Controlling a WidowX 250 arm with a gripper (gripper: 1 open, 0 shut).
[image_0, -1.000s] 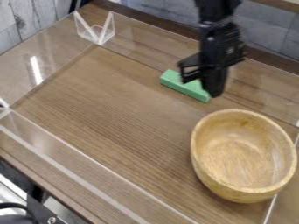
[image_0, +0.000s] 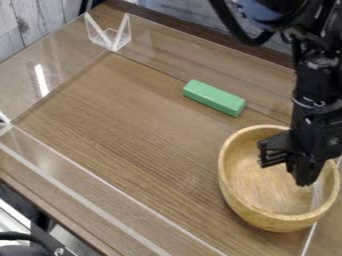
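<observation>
My black gripper (image_0: 299, 160) is at the right, low over a round wooden bowl (image_0: 243, 195), its fingertips over or inside the bowl's back part. The fingertips look close together; whether anything is between them is hard to see. A green block (image_0: 214, 97) lies on the table behind the bowl, to its left.
The wooden table (image_0: 114, 130) is clear in the middle and left. A clear plastic piece (image_0: 110, 30) stands at the back left. Dark cables or parts lie off the table's near left edge.
My gripper has moved from above the green block at the back, toward the right and forward, down over the bowl. The green block and bowl look unmoved.
</observation>
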